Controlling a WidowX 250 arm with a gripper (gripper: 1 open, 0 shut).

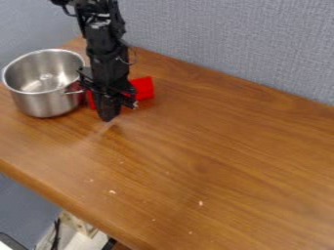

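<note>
My black gripper [108, 98] points down over a red object [143, 86] that lies beside a steel pot [42, 76]. The gripper covers the middle of the red object, and I cannot tell whether anything is between its fingers. The pot stands at the left, with a wire handle toward the gripper.
The wooden table [222, 166] is clear across its middle, front and right. A grey panel rises behind it. Past the table's left edge, at the bottom, are a light wooden piece and dark cables.
</note>
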